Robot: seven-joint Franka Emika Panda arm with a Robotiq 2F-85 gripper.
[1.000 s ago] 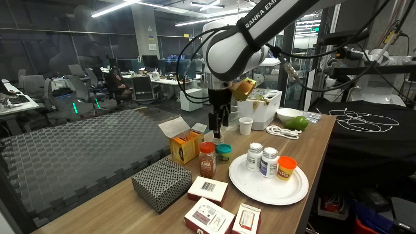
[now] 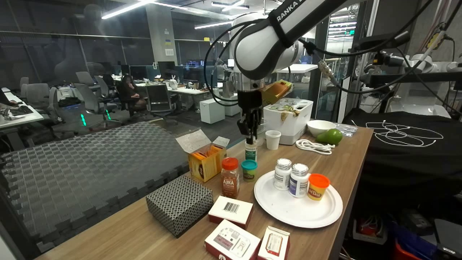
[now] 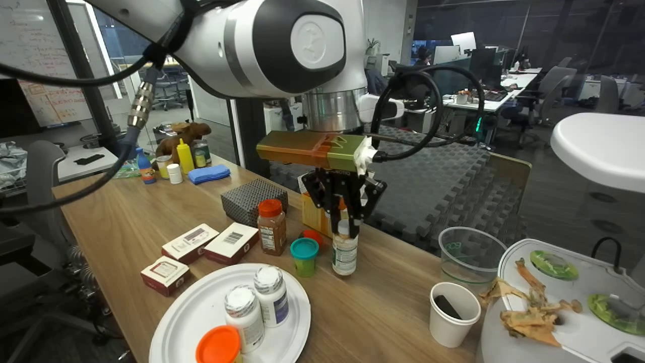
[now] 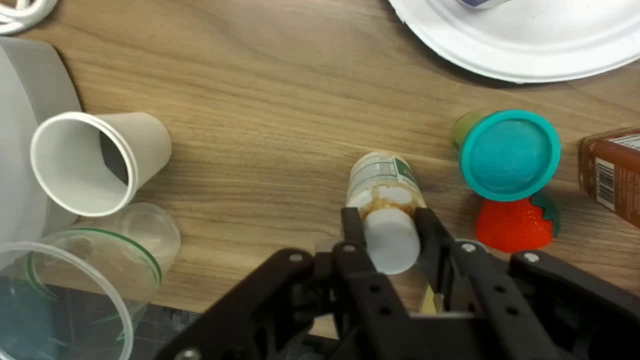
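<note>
A small white-capped bottle [image 4: 382, 175] with a green and white label is gripped near its cap by my gripper, whose black fingers [image 4: 429, 231] press on both sides. In exterior view 2 the bottle [image 3: 345, 254] hangs upright below the gripper [image 3: 344, 227], close to the tabletop; whether its base touches the wood I cannot tell. Exterior view 1 shows the same bottle [image 2: 251, 152] behind the teal-lidded Play-Doh tub [image 2: 249, 170], the gripper [image 2: 249, 139] directly above. A white plate [image 2: 277, 212] carries two white pill bottles [image 2: 282, 174] and an orange-lidded tub [image 2: 318, 186].
Beside the bottle stand a red-capped spice jar [image 3: 272, 227] and a red strawberry-shaped thing [image 4: 513, 225]. A paper cup [image 4: 147, 147] and clear plastic cup [image 3: 471, 251] stand near the white appliance [image 3: 514, 266]. Bare wood lies between bottle and paper cup.
The arm has shifted right and slightly up in exterior view 1, bringing the bottle along, still behind the teal-lidded tub. The objects on the plate have stayed put.
</note>
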